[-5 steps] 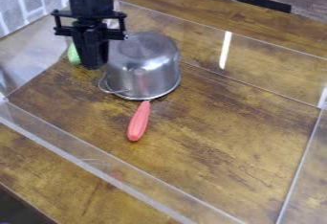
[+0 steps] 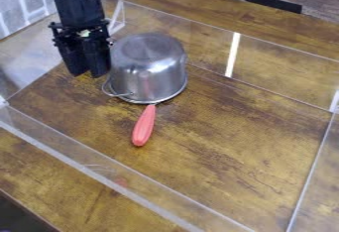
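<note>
A black gripper (image 2: 90,59) hangs at the upper left, just left of an upturned steel pot (image 2: 146,69) with a wire handle on its near side. The gripper's fingers are open, and whether they touch the pot cannot be told. A red elongated object (image 2: 143,125) lies on the wooden surface in front of the pot.
Clear plastic walls (image 2: 233,56) enclose the wooden work area (image 2: 239,147). The right and near parts of the wood are bare. The left wall runs close behind the gripper.
The gripper has moved left, and a green object seen earlier is now out of sight. The pot and red object look unmoved.
</note>
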